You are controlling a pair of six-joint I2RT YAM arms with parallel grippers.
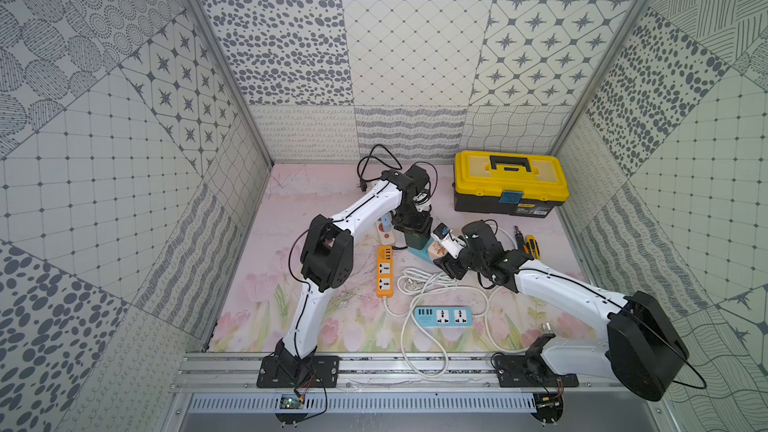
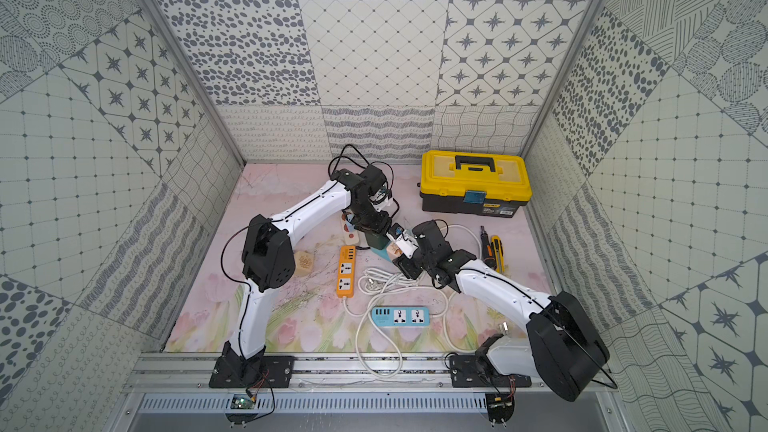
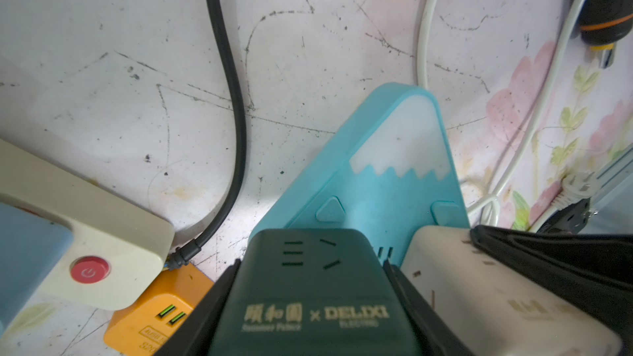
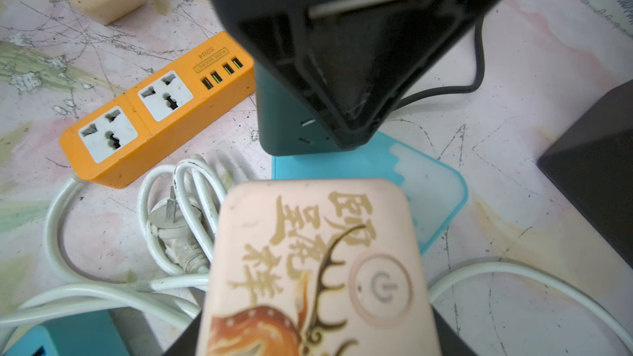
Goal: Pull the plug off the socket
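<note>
My left gripper is shut on a dark green cube point(image 3: 315, 277) with gold lettering. My right gripper is shut on a cream cube point(image 4: 296, 257) that has a power button and a painted figure. Both cubes stand side by side over a light-blue, pointed base point(image 3: 362, 178) with a white zigzag end. The green cube covers part of that base in the left wrist view, and whether either cube is seated in it cannot be told. In the top left view the two grippers almost meet at the table's middle.
An orange power strip point(image 1: 385, 270) lies left of the coiled white cable point(image 1: 424, 280), a blue power strip point(image 1: 443, 317) nearer the front. A yellow toolbox point(image 1: 510, 184) and screwdrivers point(image 1: 532, 248) occupy the right. The table's left side has free room.
</note>
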